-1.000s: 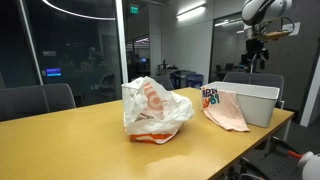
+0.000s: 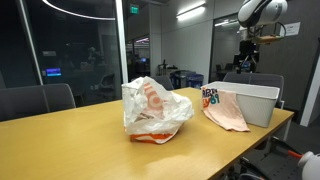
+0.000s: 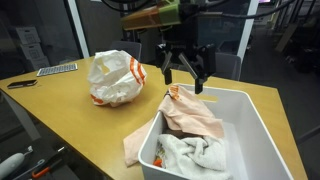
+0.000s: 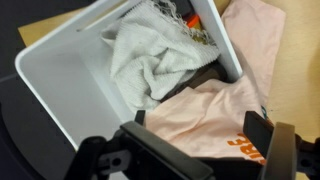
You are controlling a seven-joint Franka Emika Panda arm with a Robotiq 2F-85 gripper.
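Observation:
My gripper [image 3: 184,78] hangs above the white box [image 3: 260,140], its fingers apart and nothing between them. A pale pink cloth [image 3: 192,112] with orange print lies draped over the box's rim. In exterior view 1, part of that cloth [image 2: 225,110] hangs outside onto the table. Inside the box rests a crumpled whitish towel [image 3: 200,155], with small orange and dark items partly hidden beside it. From the wrist view, the pink cloth [image 4: 205,115] lies beneath the open fingers, and the towel [image 4: 155,55] is farther off in the box.
A crumpled white plastic bag [image 2: 155,110] with orange-red marks stands on the wooden table [image 2: 70,140], away from the box. Much of the tabletop beyond the bag is bare. Chairs [image 2: 38,99] stand behind the table.
In exterior view 1 my gripper has shifted left, toward the draped cloth's side of the box. The cloth, box and bag look unmoved.

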